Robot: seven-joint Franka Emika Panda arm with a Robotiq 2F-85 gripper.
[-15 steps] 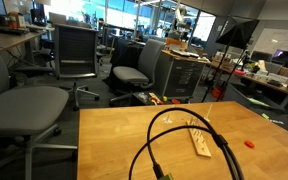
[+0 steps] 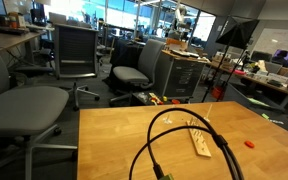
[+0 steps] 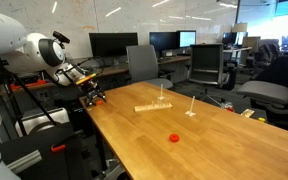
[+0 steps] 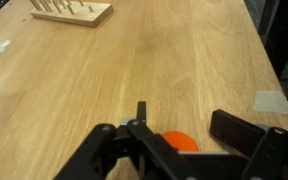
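Note:
My gripper stands open, with its dark fingers (image 4: 236, 131) spread in the wrist view. An orange-red round piece (image 4: 179, 140) shows low between them, its near side hidden by the gripper. Whether the fingers touch it I cannot tell. Across the table (image 4: 104, 75), a wooden block with upright pegs (image 4: 76, 12) lies at the top of the wrist view. In exterior view 2 the gripper (image 3: 96, 101) is low by the table's left edge, with a bit of orange beside it. A separate red piece (image 3: 174, 138) lies alone farther along the table.
Small white stands with thin upright rods (image 3: 192, 108) are on the table near the peg block (image 3: 153, 107). Black cable loops (image 2: 162, 135) cross exterior view 1. Office chairs (image 2: 76, 52) stand beyond the table. Much of the tabletop is bare.

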